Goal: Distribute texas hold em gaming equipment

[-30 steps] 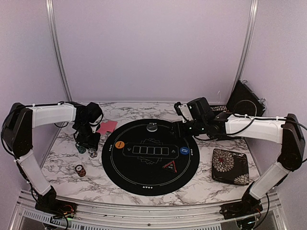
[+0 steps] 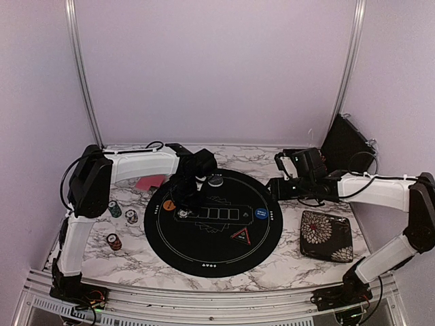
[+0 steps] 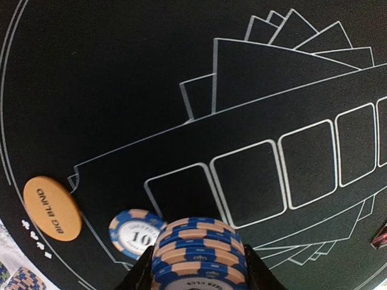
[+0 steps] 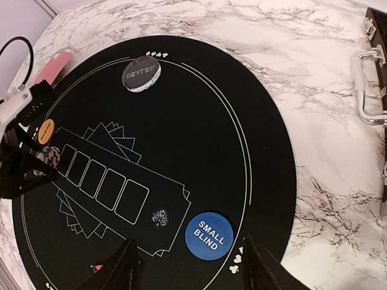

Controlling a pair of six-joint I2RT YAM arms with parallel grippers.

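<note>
A stack of blue-and-orange chips (image 3: 198, 251) sits between the fingers of my left gripper (image 2: 185, 204), which is shut on it over the left part of the round black mat (image 2: 204, 261). Beside that stack, a single blue-and-orange chip (image 3: 134, 234) marked 10 appears separately over the mat's left end. The orange big blind button (image 3: 52, 208) is close by. My right gripper stands open and empty near the mat's right edge, with the blue small blind button (image 4: 209, 235) showing between its fingers. A dealer button (image 4: 141, 74) and a red triangular marker (image 2: 241, 236) also lie on the mat.
Several chip stacks, including a dark one (image 2: 114, 242), stand on the marble left of the mat. Pink-red cards (image 2: 148, 183) lie behind it. At right are an open black case (image 2: 348, 146) and a flower-patterned box (image 2: 326, 236). The front marble is clear.
My left gripper has swung right from the chip stacks at left to over the mat. The right arm has drawn back slightly to the right. A chip now shows at the mat's left end.
</note>
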